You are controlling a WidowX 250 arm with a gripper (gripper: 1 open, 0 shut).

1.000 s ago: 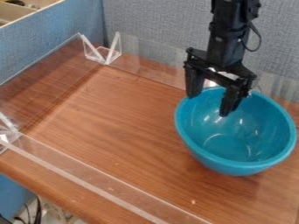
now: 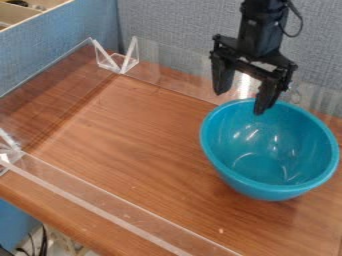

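Observation:
A glossy teal bowl point(image 2: 267, 160) rests on the right part of the wooden table, empty as far as I can see. My black gripper point(image 2: 243, 92) hangs over the bowl's back rim, its fingers spread apart and pointing down, with nothing visible between them.
Clear plastic barriers line the back, left and front edges of the table, with clear plastic brackets point(image 2: 116, 63) at the back-left corner. The table left of the bowl is bare. A grey-blue padded wall stands behind, a wooden box sits at the top left, and cables lie below at bottom left.
My gripper has risen a little from lower over the bowl. The bowl has not visibly moved.

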